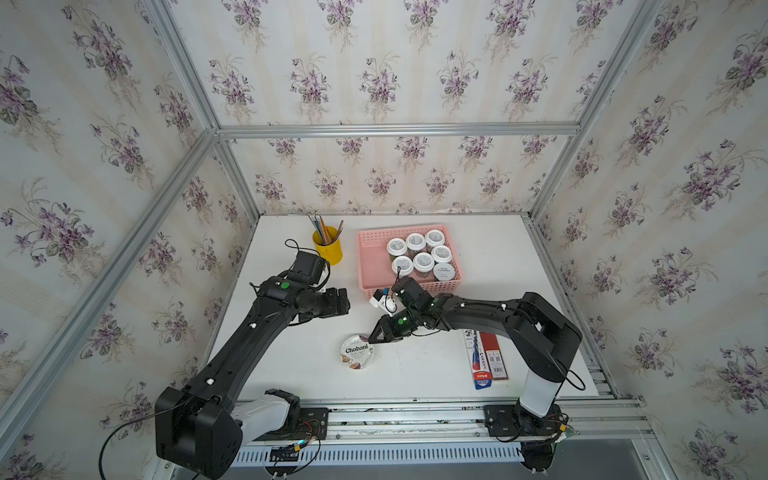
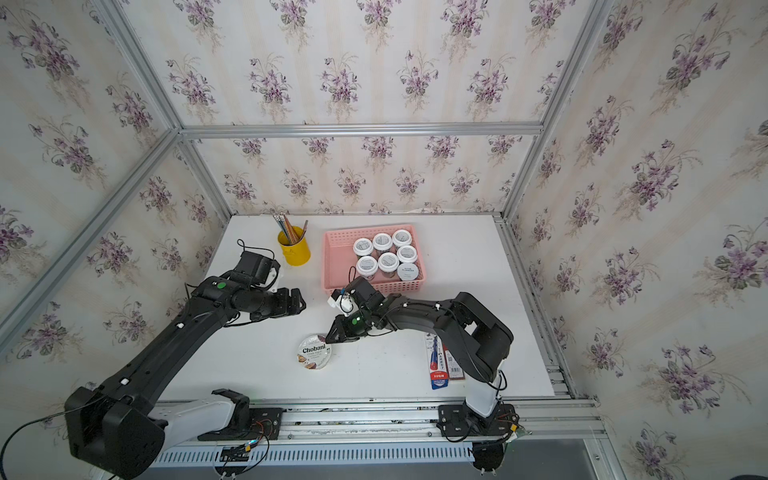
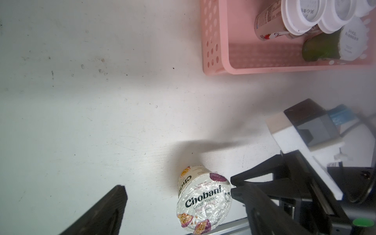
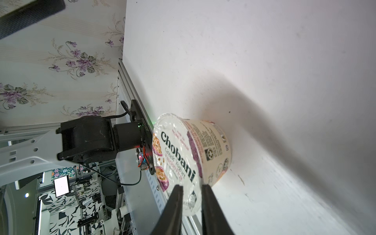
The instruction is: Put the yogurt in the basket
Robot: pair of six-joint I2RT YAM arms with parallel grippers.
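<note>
A Chobani yogurt cup (image 1: 356, 352) stands on the white table near the front, lid up. My right gripper (image 2: 336, 331) is low at the cup's right side, its fingertips at the rim in the left wrist view; in the right wrist view they are blurred over the lid's lower edge, and their gap is hard to tell. My left gripper (image 1: 336, 302) hangs higher, behind and left of the cup, its fingers apart with nothing between them. The pink basket (image 2: 340, 264) stands at the back, holding several white-lidded cups.
A yellow pen holder (image 1: 329, 251) stands left of the basket. Two flat boxes (image 2: 440, 364) lie at the front right. The table is clear on the left front and at the back right.
</note>
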